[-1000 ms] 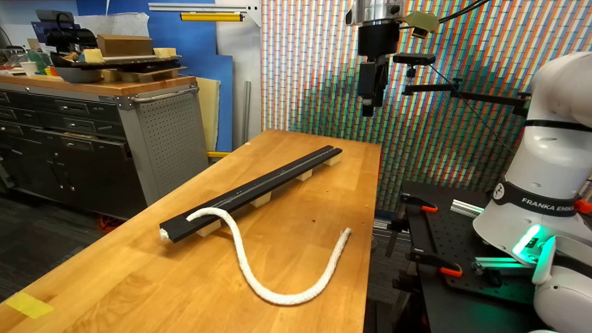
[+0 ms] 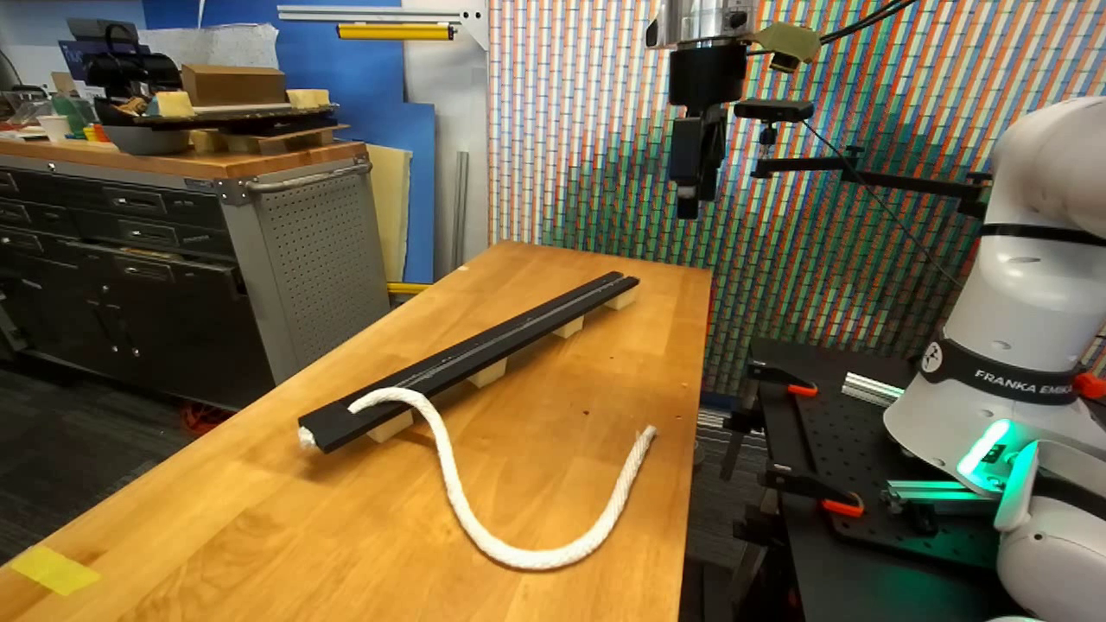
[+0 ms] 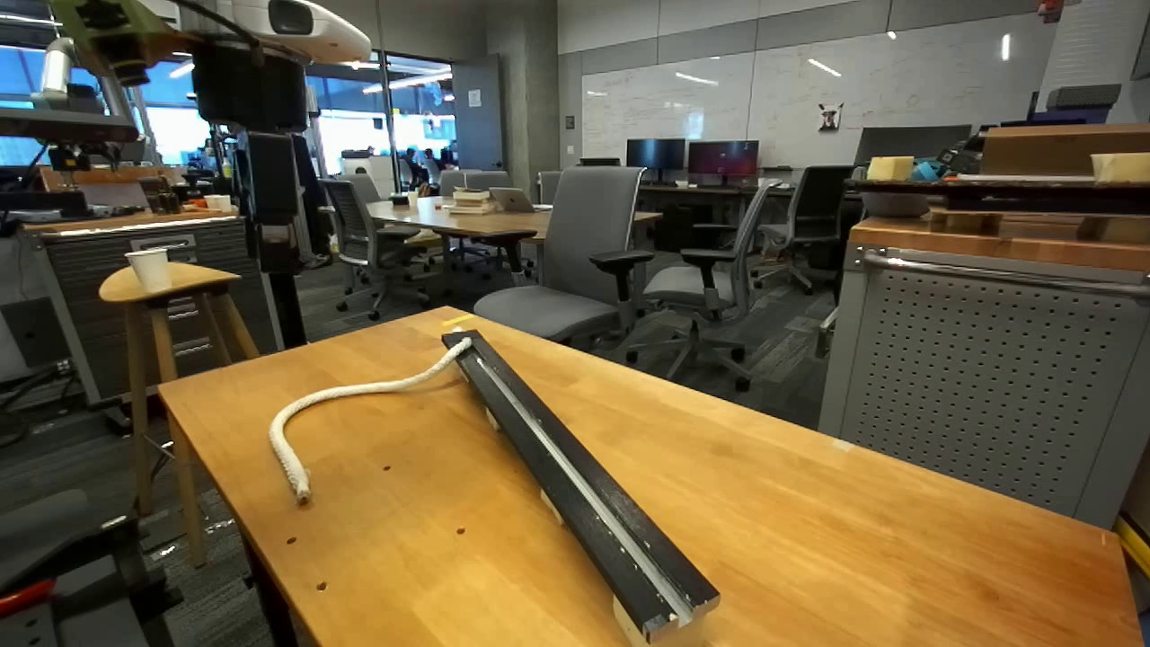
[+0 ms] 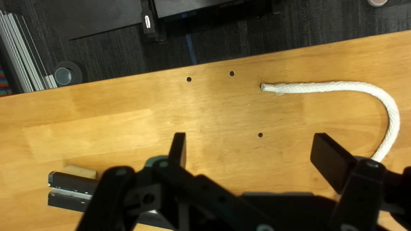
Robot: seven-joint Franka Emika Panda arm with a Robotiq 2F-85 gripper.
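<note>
A thick white rope (image 2: pixel 453 480) curves across the tabletop, one end lying loose near the table's right edge. Its other end sits at the near end of a long black grooved bar (image 2: pixel 498 340), with a white tip poking out below that end. In the second exterior view the rope (image 3: pixel 342 393) meets the bar (image 3: pixel 544 442) at its far end; most of the groove is bare. High above the table hangs my gripper, open, its fingers wide apart over bare wood. The wrist view shows the loose rope end (image 4: pixel 269 88) beyond the fingers, touching neither.
Pale wooden blocks (image 2: pixel 487 373) raise the bar off the wooden table (image 2: pixel 581 477). A piece of yellow tape (image 2: pixel 54 569) marks the near left corner. Small holes (image 4: pixel 231 73) dot the tabletop. A tool cabinet (image 2: pixel 301 249) stands to the left; space above the table is clear.
</note>
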